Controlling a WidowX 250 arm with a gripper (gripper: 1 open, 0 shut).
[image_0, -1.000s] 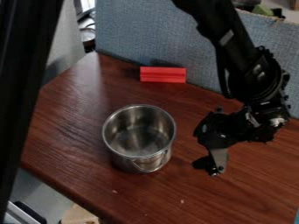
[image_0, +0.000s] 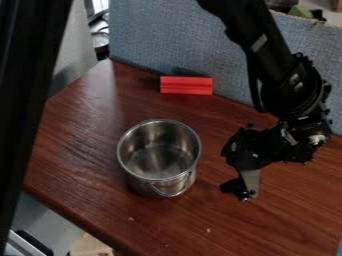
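Note:
A steel pot (image_0: 159, 158), upright and empty, stands on the wooden table (image_0: 94, 140). Behind it, against the blue-grey panel, lies a red block (image_0: 186, 85). The black arm reaches down from the top right, and its open gripper (image_0: 243, 185) hangs to the right of the pot, apart from it, with nothing visible in its fingers.
A blue-grey fabric panel (image_0: 160, 35) bounds the back of the table. A dark vertical frame edge runs along the left of the view. Bare tabletop surrounds the pot, and the table's left edge drops away to the floor.

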